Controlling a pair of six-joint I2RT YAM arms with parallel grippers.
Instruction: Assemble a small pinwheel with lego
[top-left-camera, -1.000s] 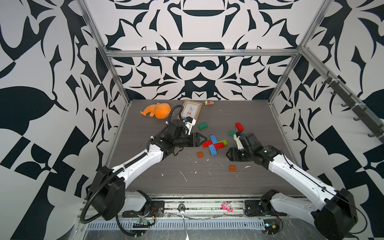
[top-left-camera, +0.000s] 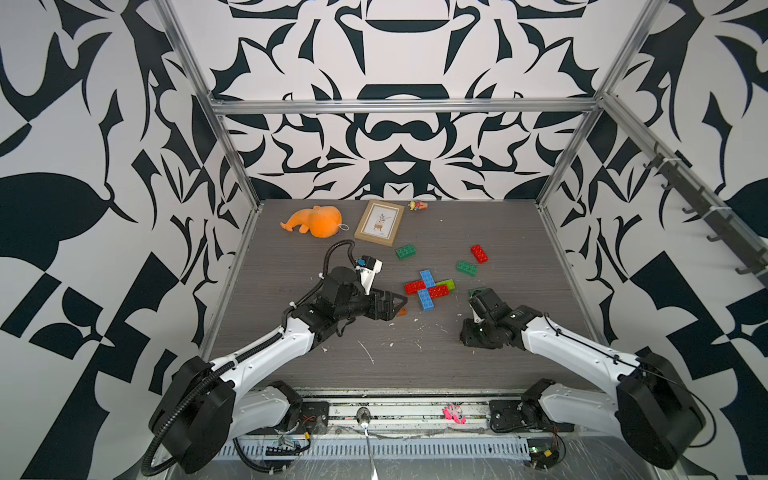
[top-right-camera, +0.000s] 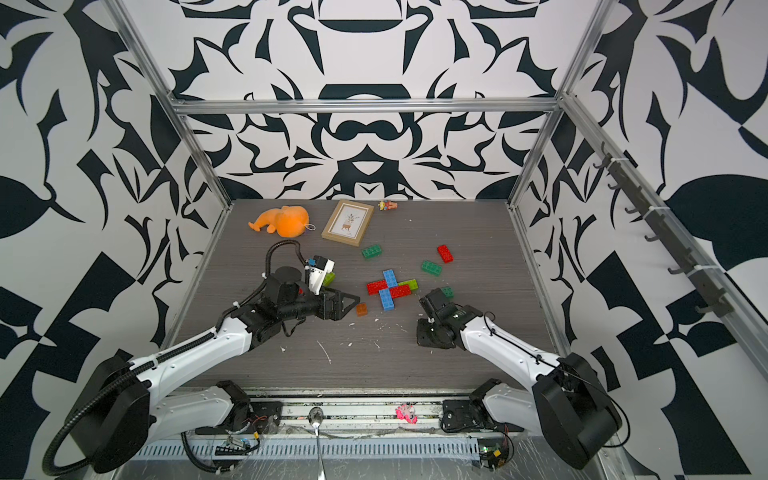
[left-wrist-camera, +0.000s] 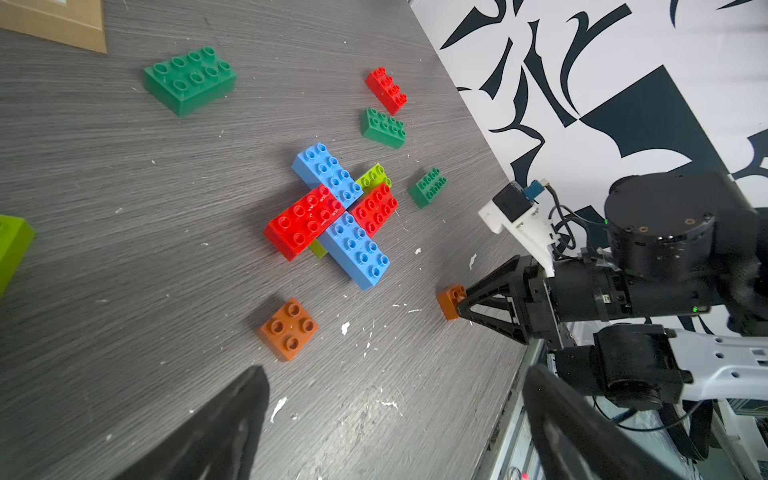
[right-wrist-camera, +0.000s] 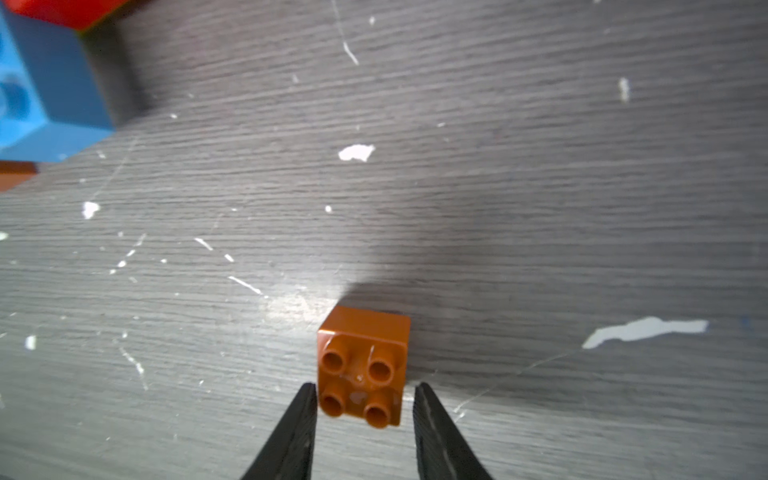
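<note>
In the middle lies a cross of blue bricks (left-wrist-camera: 355, 248) and red bricks (left-wrist-camera: 304, 220) over lime green pieces (left-wrist-camera: 373, 177). My right gripper is low over the table, its fingers part open on either side of the near end of an orange 2x2 brick (right-wrist-camera: 364, 344); whether they touch it is unclear. My left gripper is open above the table, a second orange brick (left-wrist-camera: 288, 328) below and ahead of it, nothing between its fingers.
Green bricks (left-wrist-camera: 189, 80) and a red brick (left-wrist-camera: 386, 89) lie behind and right of the cross. A wooden frame (top-left-camera: 379, 222) and orange plush toy (top-left-camera: 316, 221) sit at the back. The front table is mostly clear.
My right gripper has come down and toward the front, onto the orange brick. The left arm has pulled back a little, left and down, from the cross.
</note>
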